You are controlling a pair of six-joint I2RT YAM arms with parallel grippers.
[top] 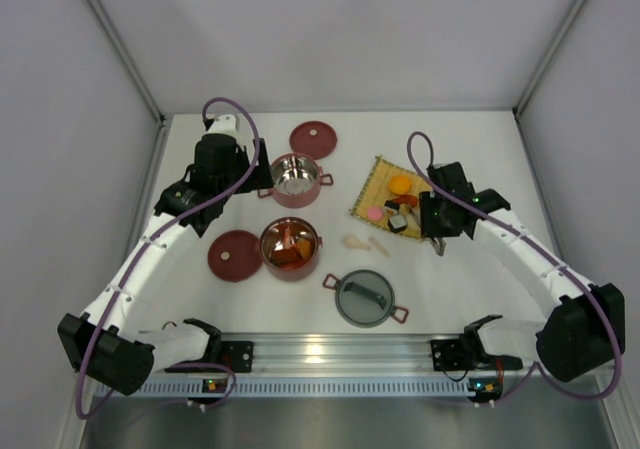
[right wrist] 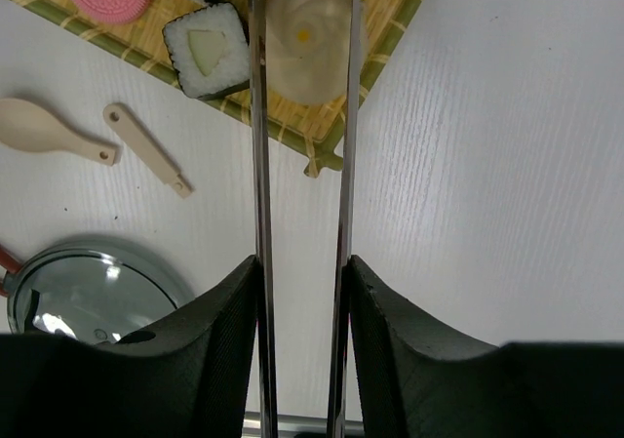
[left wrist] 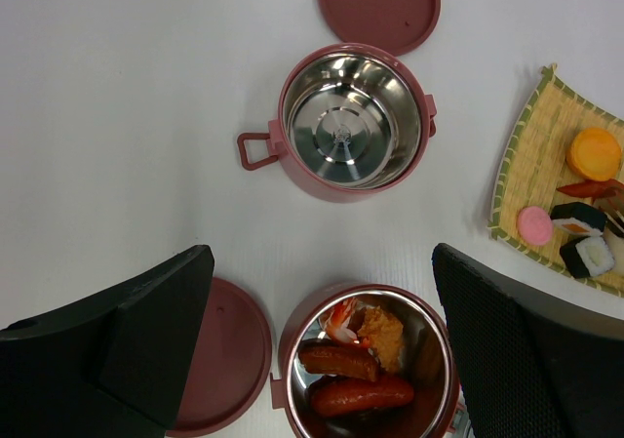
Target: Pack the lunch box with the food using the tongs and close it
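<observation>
A pair of metal tongs (right wrist: 260,184) is held in my right gripper, its two prongs apart and running up past the upper edge of the right wrist view. They pass over the woven tray (top: 368,191), one on each side of a pale round food (right wrist: 307,43); their tips are out of sight. On the tray also lie sushi pieces (left wrist: 588,258), a pink disc (left wrist: 534,225) and an orange round (left wrist: 595,154). My left gripper stands open and empty above the pots. Below it are an empty pink pot (left wrist: 353,131) and one with sausages (left wrist: 361,395).
Red lids lie behind the empty pot (top: 313,139) and left of the full one (top: 235,256). A grey lid with handles (top: 364,299) sits near the front edge. Between it and the tray are a wooden spoon (top: 354,241) and its separate handle piece (top: 379,246).
</observation>
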